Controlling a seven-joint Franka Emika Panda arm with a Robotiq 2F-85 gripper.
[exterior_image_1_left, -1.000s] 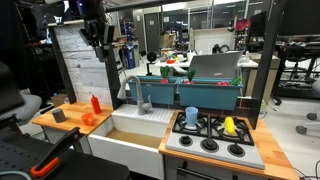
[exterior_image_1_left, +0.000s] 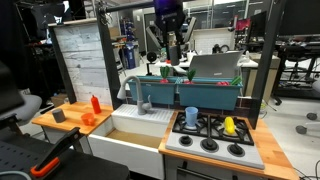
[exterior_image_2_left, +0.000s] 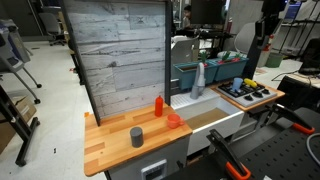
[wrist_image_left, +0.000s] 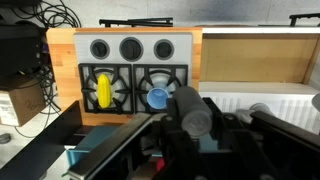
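Note:
High above the counter, near the left edge of the stove, hangs my gripper (exterior_image_1_left: 171, 53), pointing down. In the wrist view it is shut on a grey rounded object (wrist_image_left: 194, 118), whose full shape is hard to make out. A blue cup (exterior_image_1_left: 191, 115) stands on the stove (exterior_image_1_left: 212, 142), and a yellow object (exterior_image_1_left: 230, 126) lies to its right. From above, the cup (wrist_image_left: 157, 97) and the yellow object (wrist_image_left: 104, 90) both sit clear of my fingers, well below them.
Left of the stove are an open drawer (exterior_image_1_left: 134, 138) and a tap (exterior_image_1_left: 140, 92). A red bottle (exterior_image_2_left: 159, 106), an orange bowl (exterior_image_2_left: 174, 121) and a grey cup (exterior_image_2_left: 136, 135) stand on the far-side counter. Teal planters (exterior_image_1_left: 208, 95) line the back.
My gripper has travelled right across exterior view 1, from above the left counter to near the stove. The objects on the counter and stove have stayed in place.

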